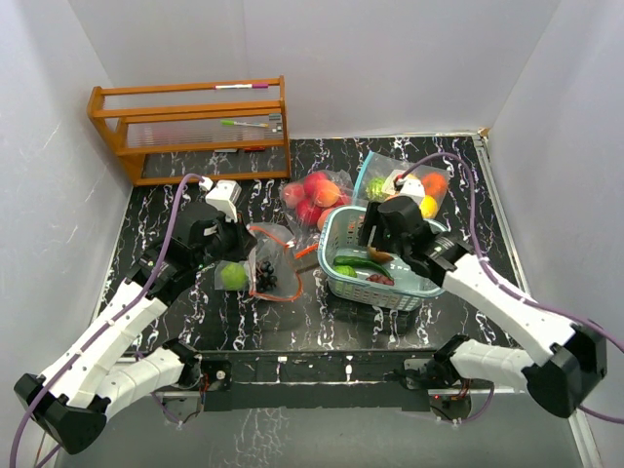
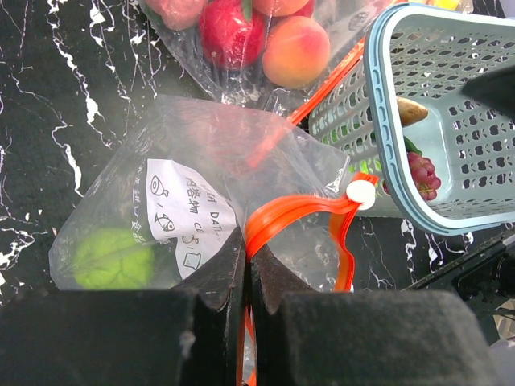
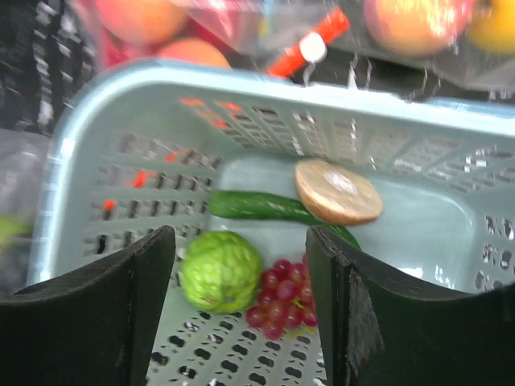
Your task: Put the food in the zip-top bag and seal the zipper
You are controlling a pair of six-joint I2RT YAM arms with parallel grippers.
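My left gripper is shut on the orange zipper edge of the zip top bag (image 2: 145, 209), which holds a green round item and, in the top view, dark grapes. My right gripper hangs open over the light blue basket (image 1: 346, 219), nothing between its fingers. In the basket lie a cucumber (image 3: 257, 205), a tan oval item (image 3: 338, 193), a green lettuce-like ball (image 3: 219, 269) and red grapes (image 3: 278, 297).
Filled bags of peaches (image 1: 312, 200) and mixed produce (image 1: 429, 185) lie behind the basket. A wooden rack (image 1: 195, 107) stands at the back left.
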